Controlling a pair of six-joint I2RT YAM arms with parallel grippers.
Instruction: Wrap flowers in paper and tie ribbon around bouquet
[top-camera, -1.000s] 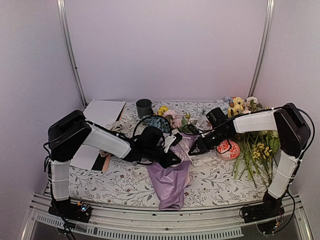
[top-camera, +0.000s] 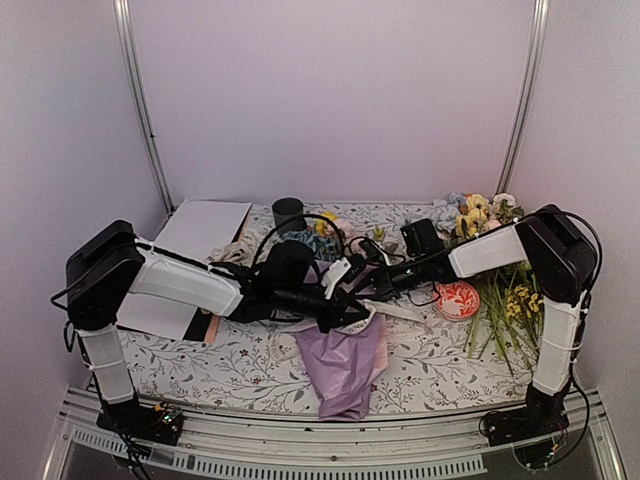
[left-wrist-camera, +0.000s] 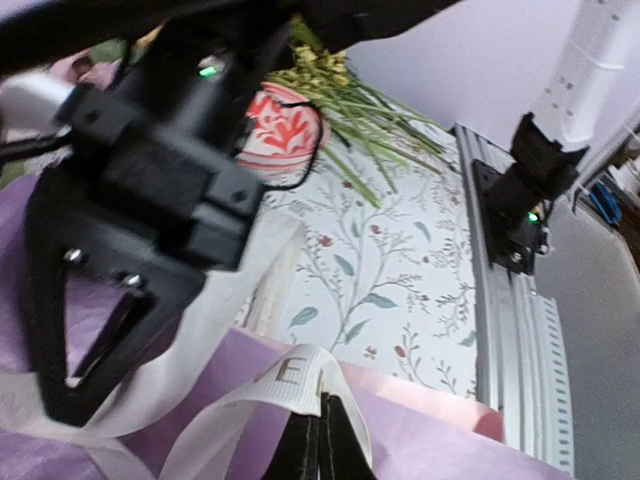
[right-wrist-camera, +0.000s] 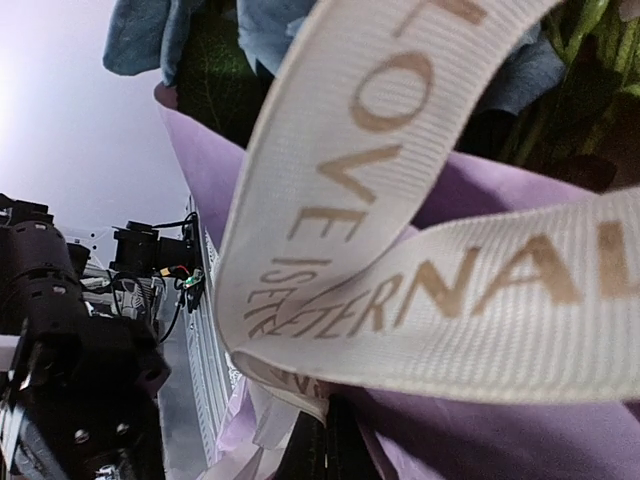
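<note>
A bouquet in purple wrap (top-camera: 340, 375) lies mid-table, its blue flowers (right-wrist-camera: 270, 30) at the back. A cream ribbon printed in gold (right-wrist-camera: 380, 140) loops over it. My left gripper is shut on a strand of that ribbon (left-wrist-camera: 280, 380) over the wrap. My right gripper is shut on the ribbon where it folds, close above and to the right of the left one in the top view; in the left wrist view its black body fills the upper left.
Loose flowers (top-camera: 520, 310) and a red patterned dish (top-camera: 457, 300) lie to the right. A dark cup (top-camera: 287, 215) stands behind, white boards (top-camera: 200, 225) lie left. The front middle table strip is covered by the end of the purple wrap.
My right gripper has moved left toward the bouquet's middle. The left arm has shifted slightly to the left and its gripper has risen over the wrap.
</note>
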